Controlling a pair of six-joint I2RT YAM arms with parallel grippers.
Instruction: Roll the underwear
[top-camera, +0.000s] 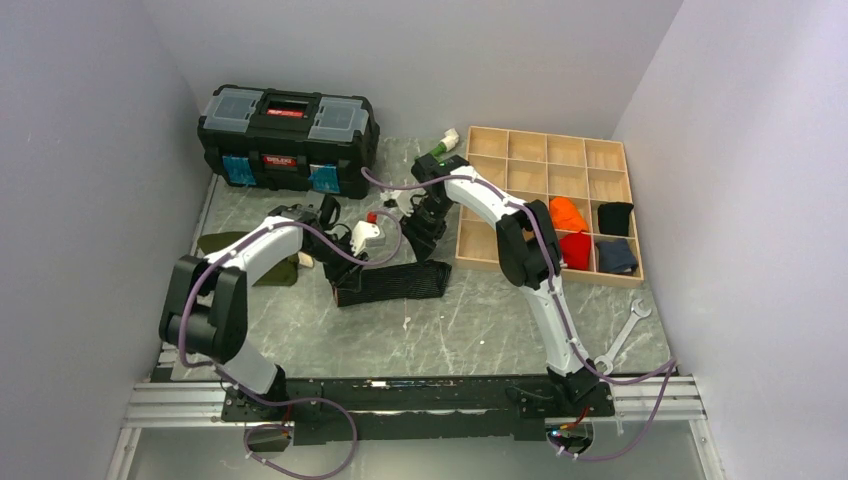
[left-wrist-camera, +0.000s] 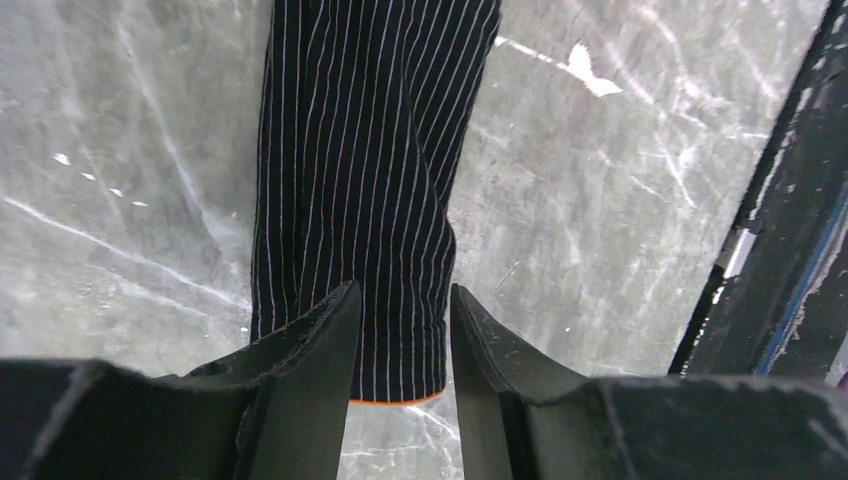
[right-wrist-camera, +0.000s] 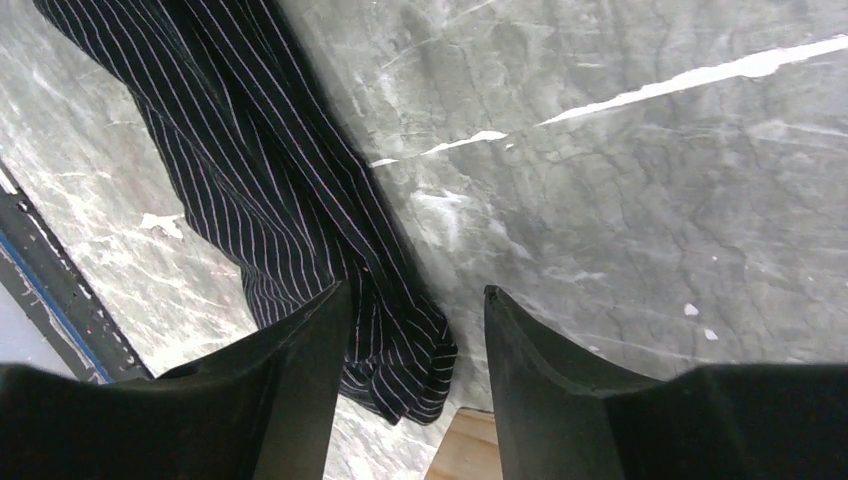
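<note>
A black pinstriped underwear (top-camera: 392, 284) lies as a long folded strip on the marble table, with an orange edge at its left end in the left wrist view. My left gripper is part open above that end (left-wrist-camera: 365, 230), nothing seen held between its fingers. My right gripper is part open over the crumpled right end (right-wrist-camera: 270, 210), one finger over the cloth and the other over bare table.
A wooden divider box (top-camera: 477, 141) with coloured cloths stands right. A toolbox (top-camera: 290, 140) is at back left, a green cloth (top-camera: 270, 277) left, a wrench (top-camera: 625, 332) front right. The table front is otherwise clear.
</note>
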